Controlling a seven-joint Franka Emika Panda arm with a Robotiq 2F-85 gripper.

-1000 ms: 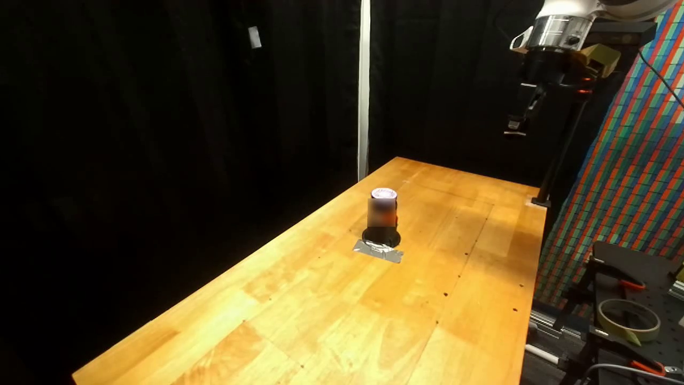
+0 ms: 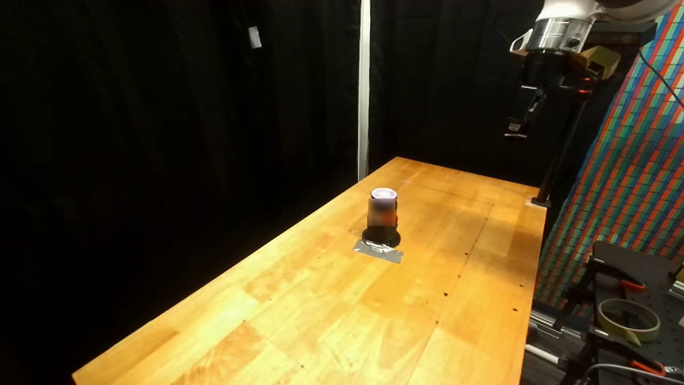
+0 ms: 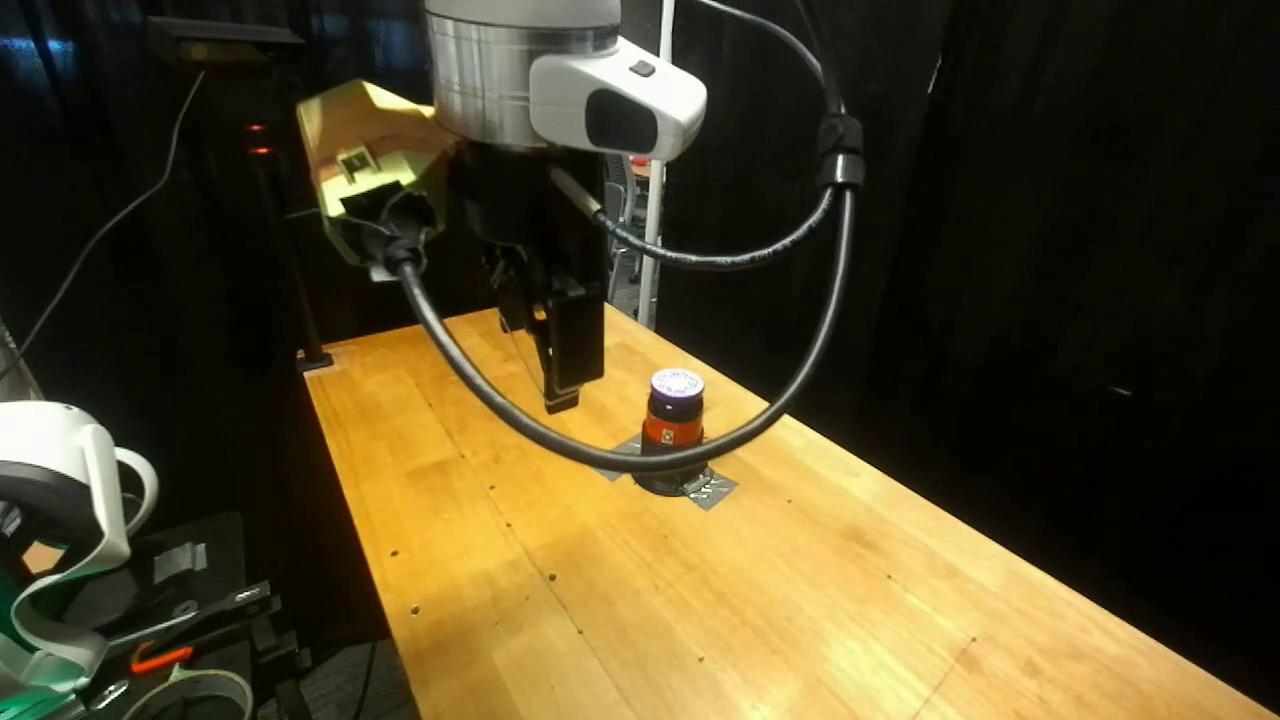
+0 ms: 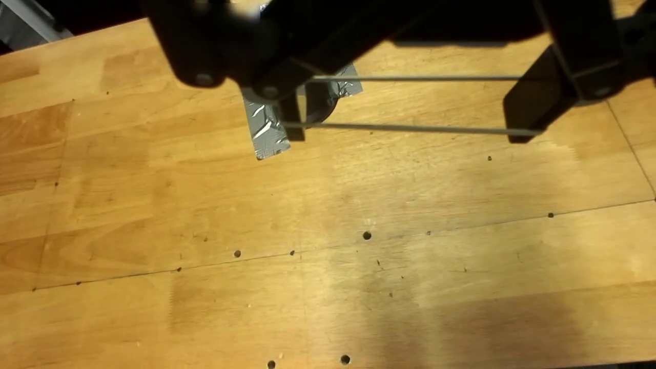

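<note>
A dark jar point(image 2: 382, 212) with a white, purple-edged lid and an orange label stands upright on the table. Its foot sits in a black round base point(image 3: 660, 482), fixed down with grey tape point(image 2: 378, 251). My gripper is open, its two fingers wide apart. Two thin straight strands run across between the fingertips; no other thing shows between them. In the second exterior view the gripper point(image 3: 536, 364) hangs above the table, apart from the jar point(image 3: 674, 420). The wrist view shows some tape point(image 4: 265, 132) by the left finger, while the jar is mostly hidden behind the gripper.
The wooden table point(image 2: 308, 308) is otherwise bare, with small holes in it. A black cable point(image 3: 516, 414) loops from the arm and crosses in front of the jar's base in the second exterior view. A side cart holds a tape roll point(image 2: 628, 320) and clamps.
</note>
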